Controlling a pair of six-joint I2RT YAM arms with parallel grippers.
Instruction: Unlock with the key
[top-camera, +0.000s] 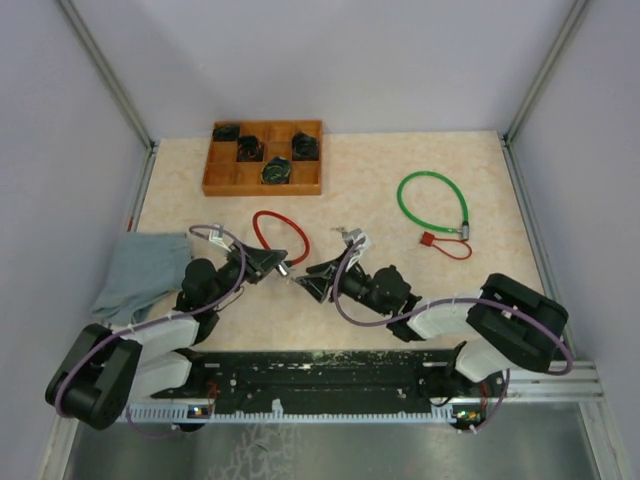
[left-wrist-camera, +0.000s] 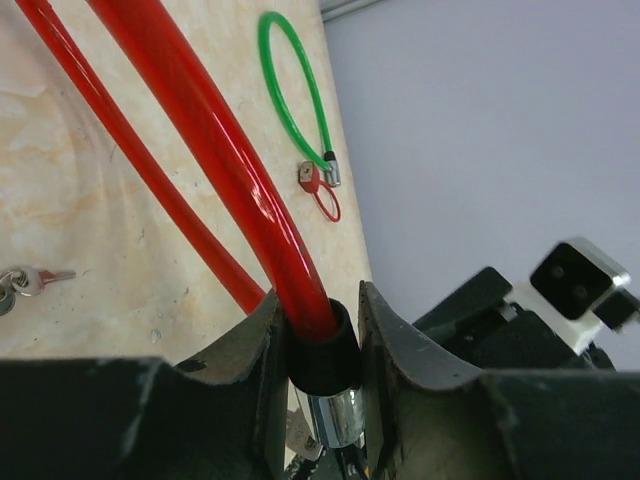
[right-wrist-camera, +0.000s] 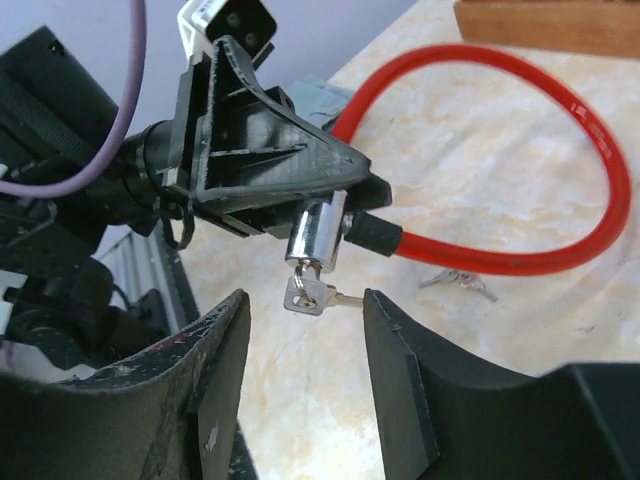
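Observation:
My left gripper (top-camera: 275, 262) is shut on the red cable lock (top-camera: 292, 228) at its silver barrel (right-wrist-camera: 318, 230), close to the black end. A silver key (right-wrist-camera: 306, 293) hangs from the barrel's bottom, its blade pointing right. My right gripper (top-camera: 316, 276) stands open a little to the right of that key, its two fingertips (right-wrist-camera: 236, 305) nearer the camera in the right wrist view, the key visible between them. More keys (left-wrist-camera: 30, 280) lie on the table, partly hidden behind the right arm in the top view.
A green cable lock (top-camera: 420, 222) and a red padlock (top-camera: 428, 238) lie at the right. A wooden organiser (top-camera: 236, 180) stands at the back left, and a grey cloth (top-camera: 140, 270) lies at the left edge. The table's right and centre back are fairly clear.

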